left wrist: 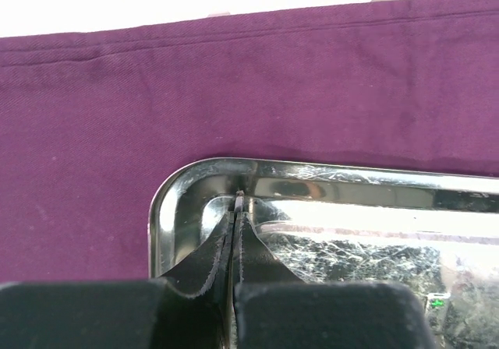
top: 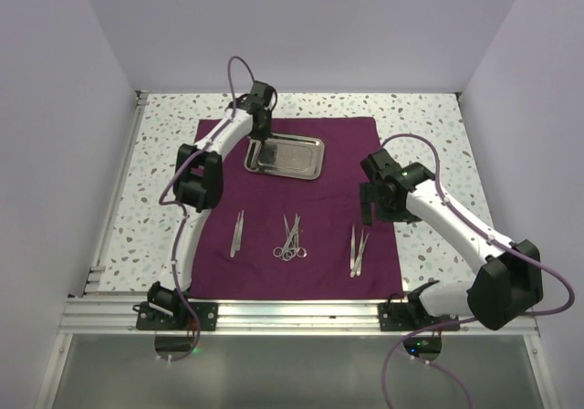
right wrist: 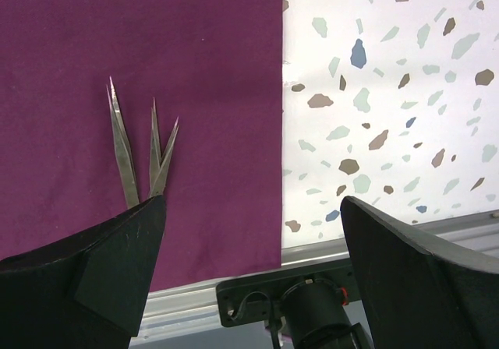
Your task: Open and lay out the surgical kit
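Note:
The shiny metal tray (top: 297, 156) lies at the back of the purple cloth (top: 347, 135). Over its back left corner my left gripper is shut, tips inside the rim. A thin pale sliver shows just beyond those tips; whether it is a tool or a reflection I cannot tell. My right gripper stands open, with nothing between its fingers, above the cloth's right edge. Tweezers (right wrist: 122, 153) and a crossed pair of slim tools (right wrist: 160, 158) lie left of it on the cloth. Several scissor-like tools (top: 291, 240) rest at the front middle, and two slim handles (top: 237, 234) at the front left.
Speckled white table (top: 429, 135) borders the cloth on both sides and is bare on the right. Metal rails (top: 301, 310) run along the front edge. Open cloth lies between the tray and the laid-out tools.

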